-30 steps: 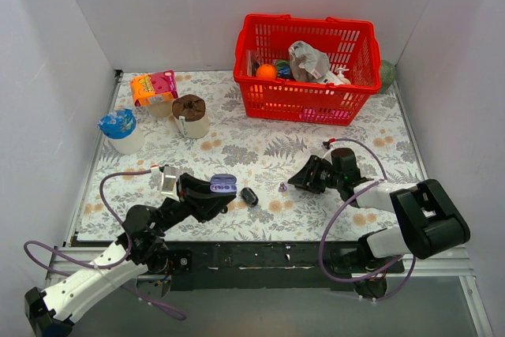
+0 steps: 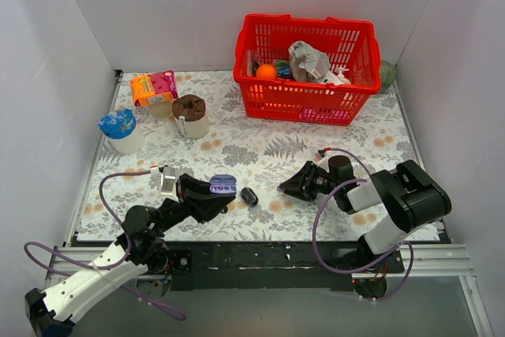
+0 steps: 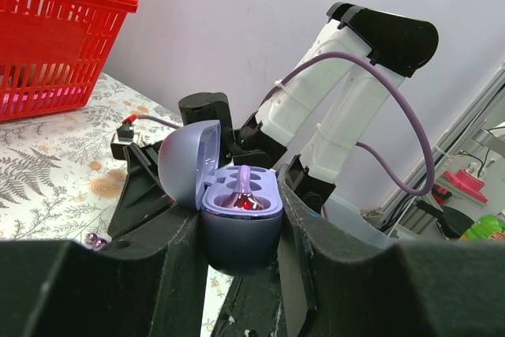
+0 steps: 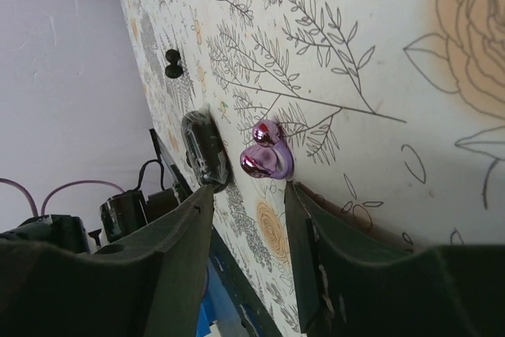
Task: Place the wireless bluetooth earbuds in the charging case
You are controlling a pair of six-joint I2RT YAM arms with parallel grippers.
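Note:
The lilac charging case (image 2: pixel 222 181) hangs over the front left of the table, with my left gripper shut on its body. Its lid (image 3: pixel 186 165) stands open, and one purple earbud (image 3: pixel 244 189) with a shiny red part is in the tray; whether it is fully seated I cannot tell. A second purple earbud (image 4: pixel 268 155) lies on the floral tablecloth. My right gripper is open and low at that earbud, which shows just beyond the gap between the fingertips, apparently not clamped.
A black oblong object (image 2: pixel 249 196) lies between the two grippers, with a small black piece (image 2: pixel 224 209) near it. At the back are a red basket (image 2: pixel 308 104), a blue-topped jar (image 2: pixel 122 133), a brown-topped jar (image 2: pixel 191 117) and a snack packet (image 2: pixel 154 87). The table's middle is clear.
My right gripper has moved left over the earbud on the cloth, which showed clear of the fingers a second ago. The left arm and the case have stayed still.

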